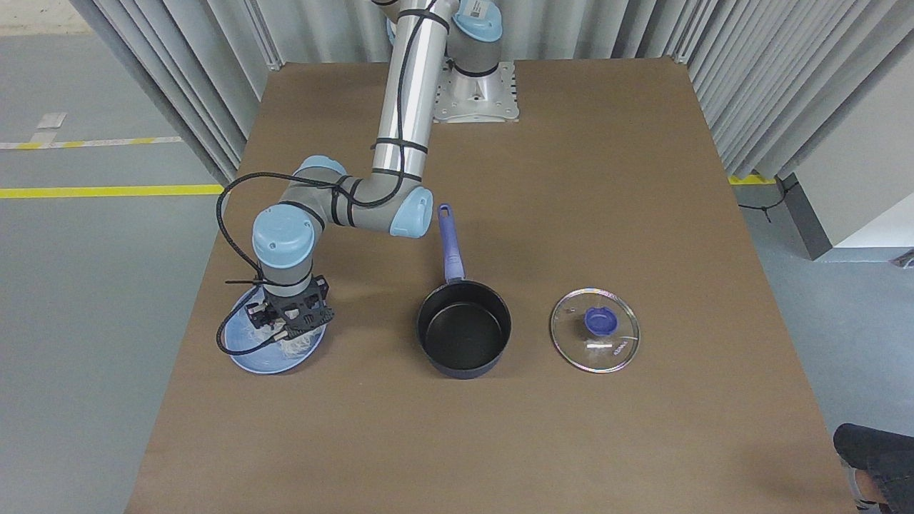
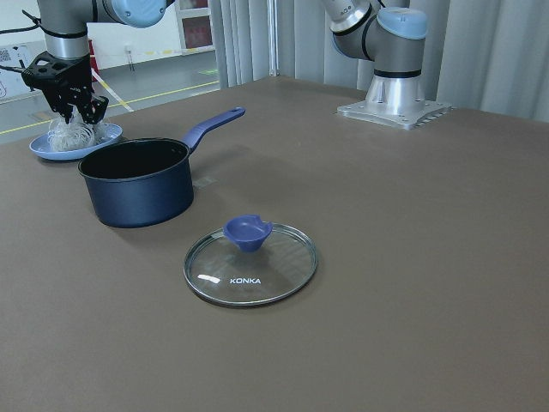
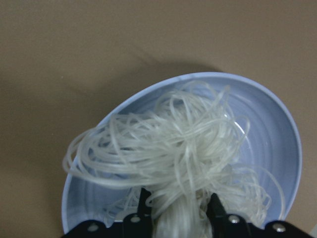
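Observation:
A pile of translucent white noodles (image 3: 173,144) sits on a light blue plate (image 3: 267,129) at the left of the table. My gripper is down in the pile, with strands lying between and over its fingers; whether it is shut on them cannot be told. In the front view the plate (image 1: 267,360) is largely under my wrist. A dark saucepan (image 1: 463,334) with a purple handle (image 1: 451,247) stands empty to the right of the plate. A glass lid (image 2: 214,266) with a blue knob (image 2: 248,233) lies flat to the right of the saucepan.
The brown tabletop (image 1: 702,402) is clear in front and to the right. The arm's base (image 2: 395,103) stands at the back. A dark object, partly seen, is at the lower right edge in the front view, off the table.

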